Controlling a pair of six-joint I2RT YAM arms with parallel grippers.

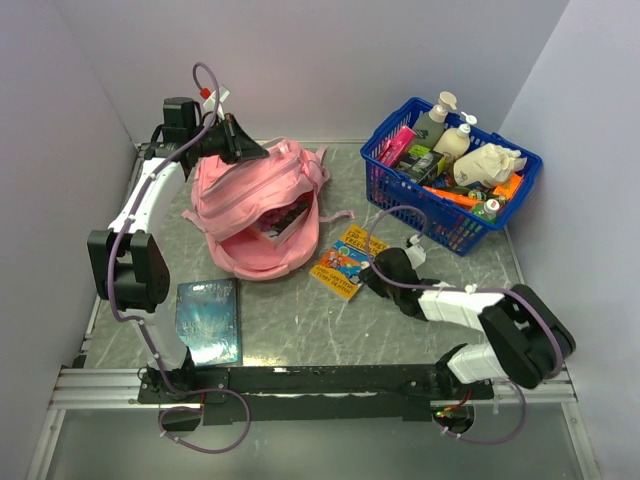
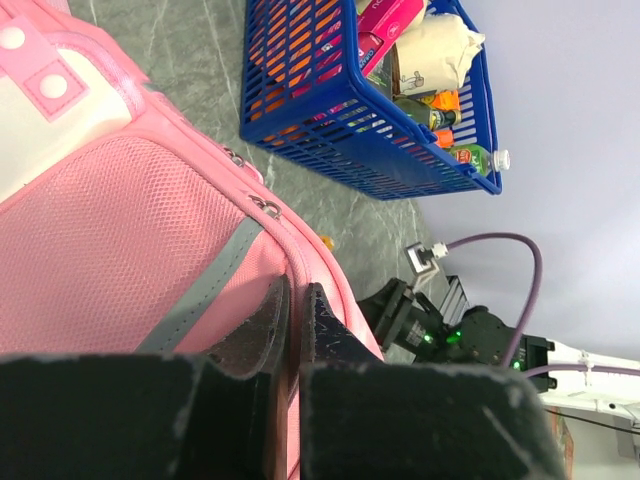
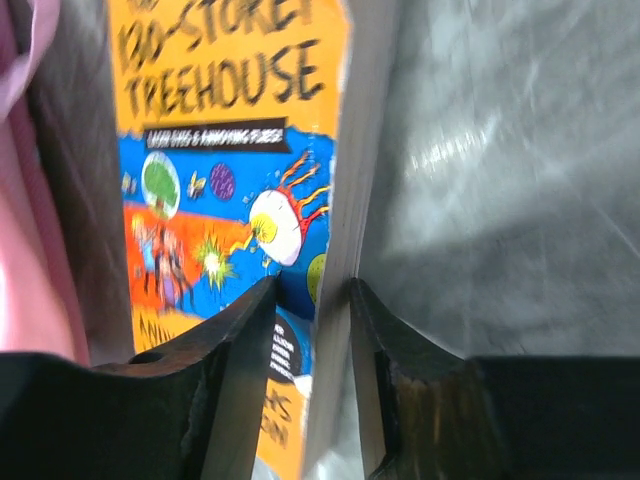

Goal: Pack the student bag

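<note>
The pink bag stands with its mouth gaping, books partly showing inside. My left gripper is shut on the bag's upper edge; its fingers pinch the pink fabric in the left wrist view. An orange and blue treehouse book lies on the table just right of the bag. At its right edge is my right gripper, its fingers apart on either side of that edge. Whether both fingers press on the book cannot be told.
A blue basket full of bottles and packets stands at the back right. A dark blue book lies flat at the front left. Bare table shows in the front middle.
</note>
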